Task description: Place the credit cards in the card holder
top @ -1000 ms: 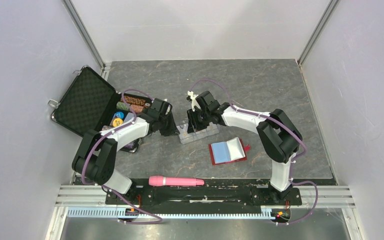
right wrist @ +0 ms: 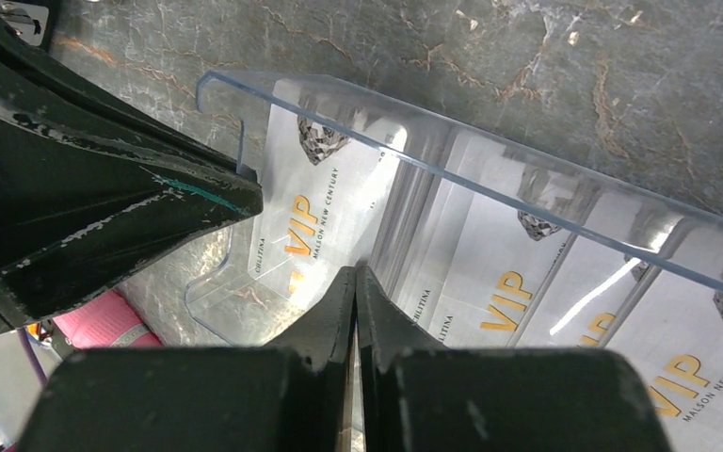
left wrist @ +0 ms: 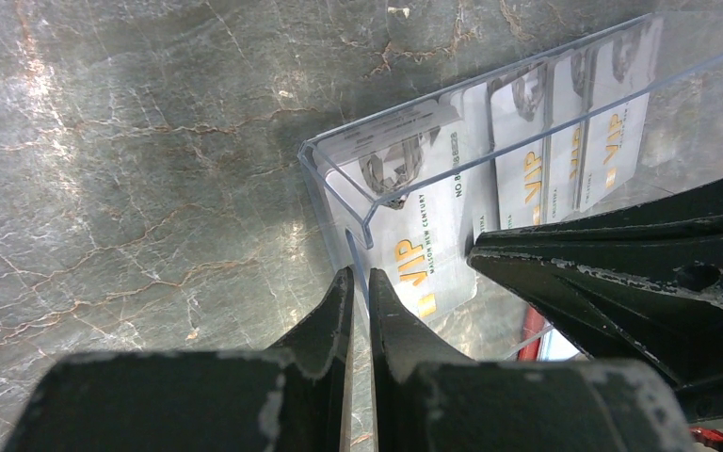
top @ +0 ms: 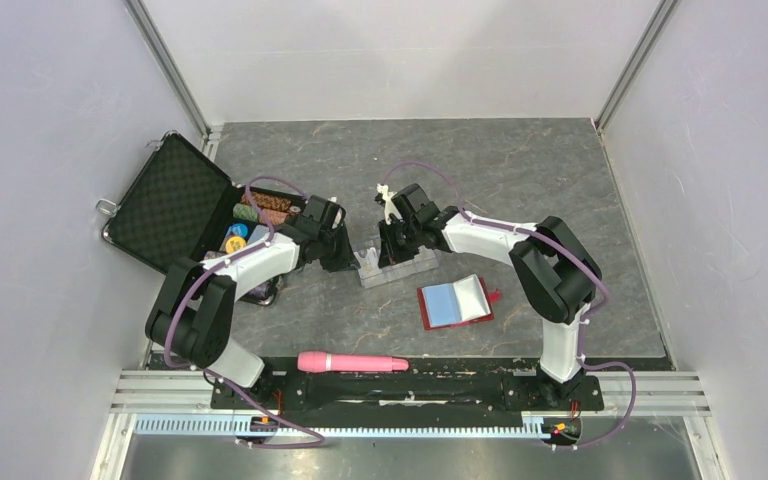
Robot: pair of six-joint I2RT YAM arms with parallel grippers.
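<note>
A clear plastic holder (top: 399, 273) lies mid-table, with several white VIP cards (right wrist: 303, 231) inside, seen through its walls in both wrist views. My left gripper is shut on the end wall of that holder. My right gripper is shut over the cards, its tips at the lower right of the leftmost card; nothing shows between its fingers. The two grippers are close together in the top view.
An open red case with blue and white inside (top: 441, 305) lies front right. A black briefcase (top: 160, 200) with items stands at left. A pink cylinder (top: 350, 362) lies along the front edge. The back and right of the table are otherwise clear.
My right gripper has shifted very slightly over the holder since about a second ago. Its fingers closed over the white VIP cards but missed them and came up with none. The left arm and the holder look unchanged.
</note>
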